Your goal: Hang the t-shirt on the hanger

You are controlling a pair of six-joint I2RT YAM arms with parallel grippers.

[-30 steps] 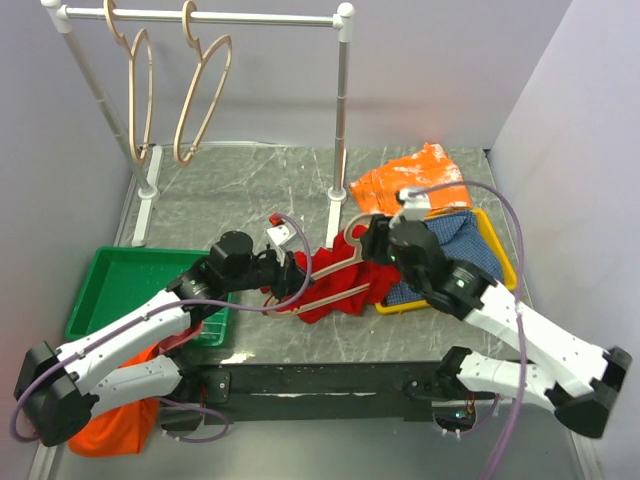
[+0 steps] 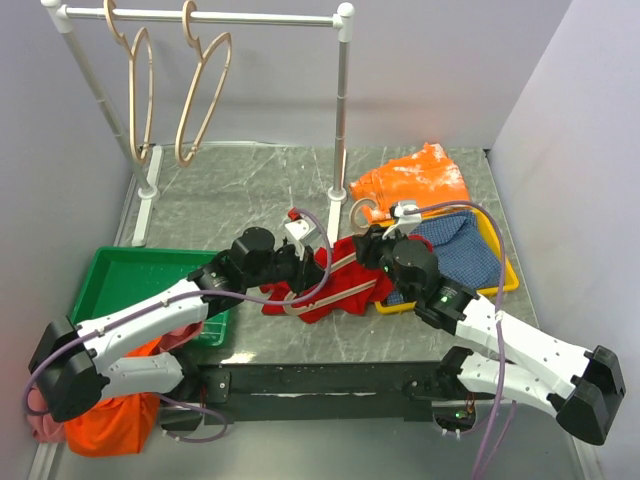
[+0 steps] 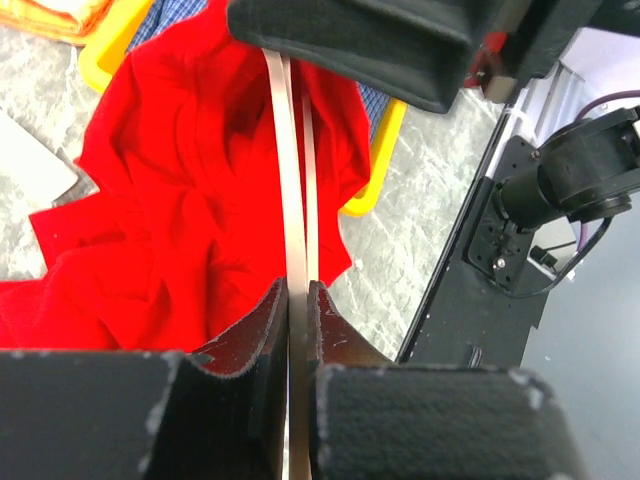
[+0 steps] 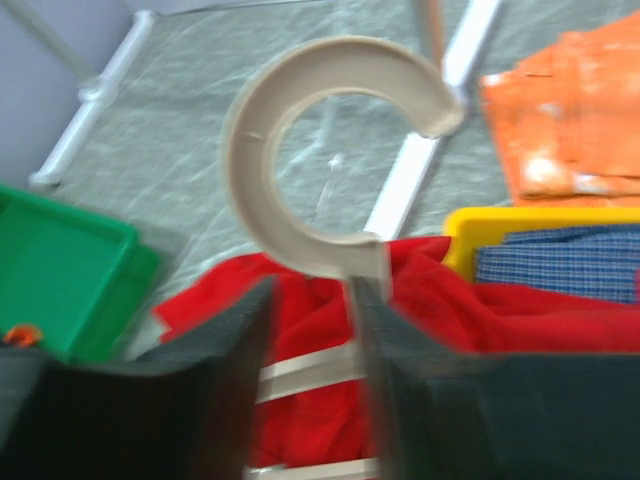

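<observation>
A beige hanger has its bars lying over the red t-shirt (image 2: 345, 292) at the middle of the table; its hook (image 4: 250, 170) stands clear of the cloth in the right wrist view. My left gripper (image 2: 312, 272) is shut on the hanger, whose bar (image 3: 291, 190) runs between the fingers in the left wrist view. Over the shirt's right part is my right gripper (image 2: 362, 250). Its blurred fingers (image 4: 372, 330) stand apart, close to the hook's base. Whether the right one touches the hanger, I cannot tell. Part of the shirt is hidden beneath both arms.
To the right, a yellow bin (image 2: 512, 270) holds blue checked cloth (image 2: 462, 250), with orange cloth (image 2: 415, 182) behind it. An empty green tray (image 2: 130, 262) stands left. Two hangers (image 2: 200, 95) hang from the rack's bar (image 2: 260, 18). Grey table at the back is bare between the rack's feet.
My left gripper has shifted a little to the right with the hanger. The right gripper has moved slightly left and toward the table's front, and the hanger's hook now sits farther back.
</observation>
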